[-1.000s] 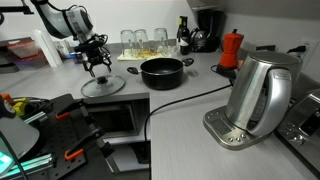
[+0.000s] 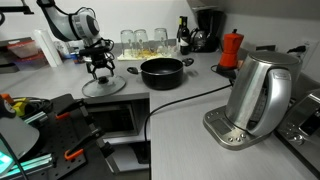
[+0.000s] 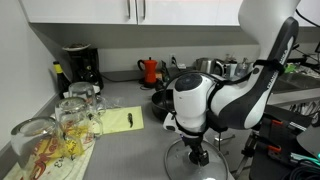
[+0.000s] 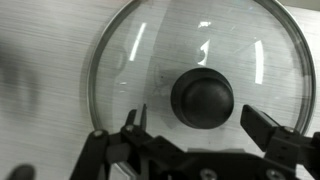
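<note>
A round glass lid point(image 4: 110, 75) with a black knob point(image 4: 202, 98) lies on the counter in the wrist view. My gripper stands open above it, its fingers apart on either side of the knob and nothing held. In exterior view 1 the gripper point(image 2: 99, 68) is at the far left over the lid point(image 2: 118, 84). Exterior view 2 has the white arm's gripper point(image 3: 194, 143) just over the lid point(image 3: 178, 165), partly covering the knob. A black two-handled pot point(image 2: 162, 72) stands beside the lid, uncovered.
Several upturned glasses point(image 2: 145, 40) stand behind. A dark bottle point(image 2: 183, 36), a red moka pot point(image 2: 231, 46) and a steel kettle point(image 2: 262, 95) are further right. A black cable point(image 2: 185, 98) crosses the counter. A small dark object point(image 3: 130, 119) lies on a yellow notepad.
Over the last second my gripper has shifted slightly right and lower toward the lid's knob. The lid and pot have not visibly moved.
</note>
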